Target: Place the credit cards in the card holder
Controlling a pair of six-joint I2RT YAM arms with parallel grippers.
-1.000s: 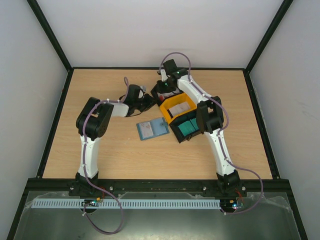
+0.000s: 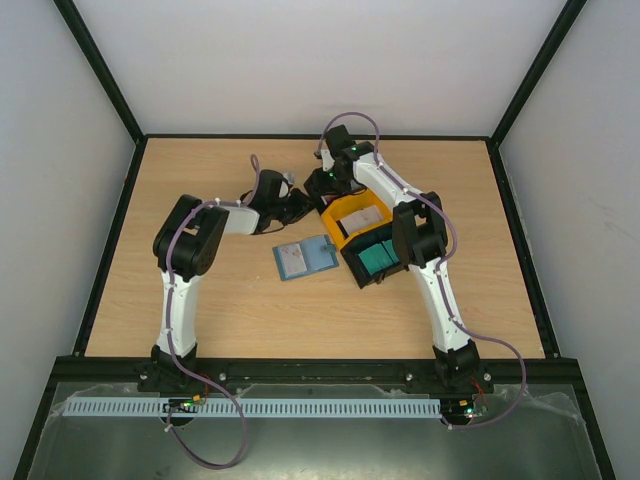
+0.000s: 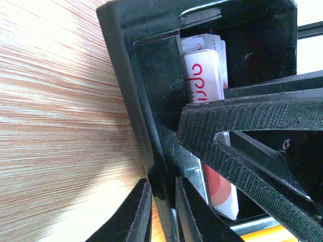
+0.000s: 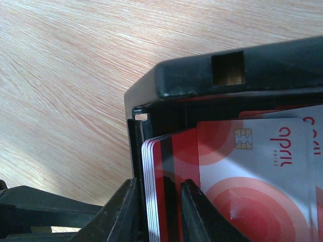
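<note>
A black card box (image 3: 131, 91) holds white and red april cards (image 4: 252, 181), some lying flat, others in a stack on edge (image 4: 151, 191) against its side. In the left wrist view my left gripper's dark fingers (image 3: 242, 116) reach over that box; it is shut on the black box's side at the top view's centre (image 2: 300, 205). My right gripper (image 2: 328, 182) is down in the same box; in the right wrist view its fingertips are beside the upright stack, and how far apart they are is hard to tell. A blue card holder (image 2: 318, 255) lies on the table below them.
A yellow box (image 2: 345, 232) with pale cards and a black box with teal cards (image 2: 378, 256) sit to the right of the holder. The table's left part and front are clear.
My right gripper has moved slightly down and left in the top view, lower over the black box. The left arm looks unchanged.
</note>
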